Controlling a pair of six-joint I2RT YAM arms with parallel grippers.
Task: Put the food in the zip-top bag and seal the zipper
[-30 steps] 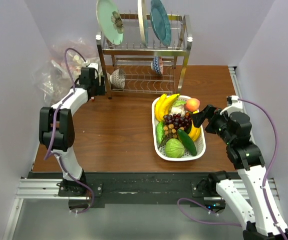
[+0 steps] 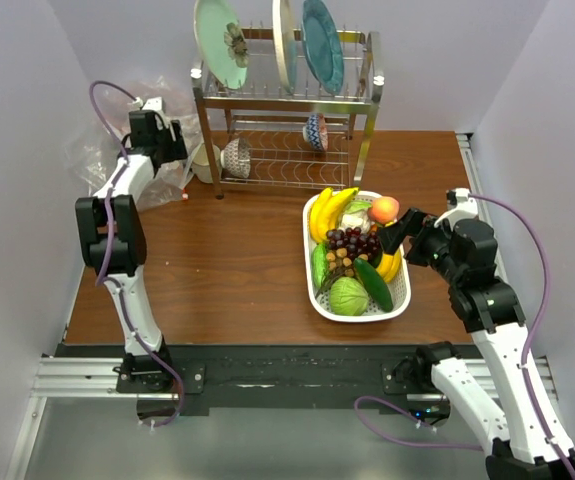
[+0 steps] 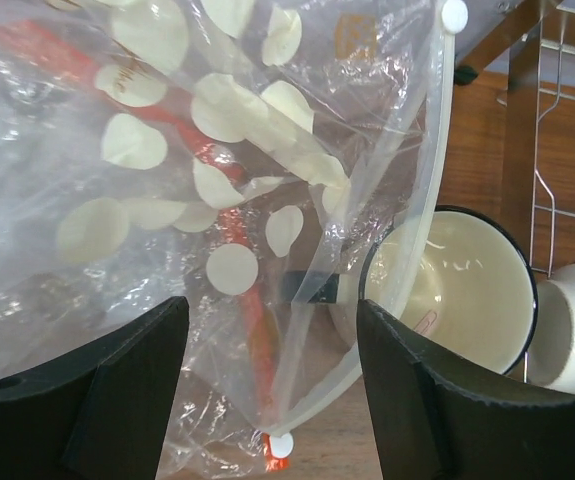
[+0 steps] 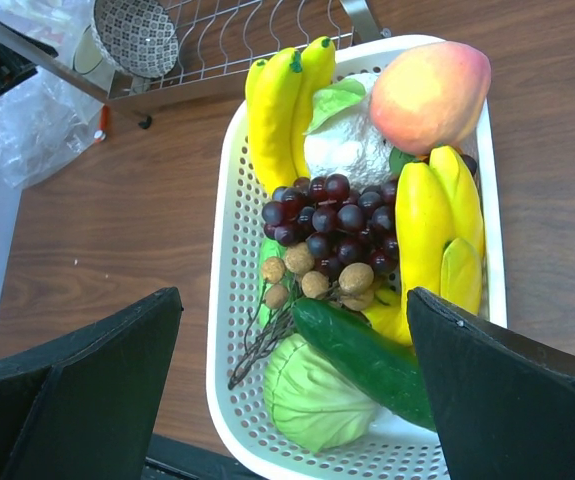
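The clear zip top bag (image 3: 137, 250) with white dots and a red strip lies crumpled at the back left. My left gripper is over it, fingers apart, near the pale zipper edge. A white basket (image 4: 222, 350) holds the food: bananas (image 4: 277, 120), a peach (image 4: 429, 95), dark grapes (image 4: 337, 225), a cucumber (image 4: 347, 360), a cabbage (image 4: 302, 400) and other items. My right gripper hangs open over the basket's right part, nothing between its fingers.
A metal dish rack (image 2: 212, 98) with plates and cups stands at the back. A cream mug (image 3: 477, 290) sits beside the bag. Bare table (image 2: 207, 280) lies left of the basket.
The right arm and basket are essentially unchanged.
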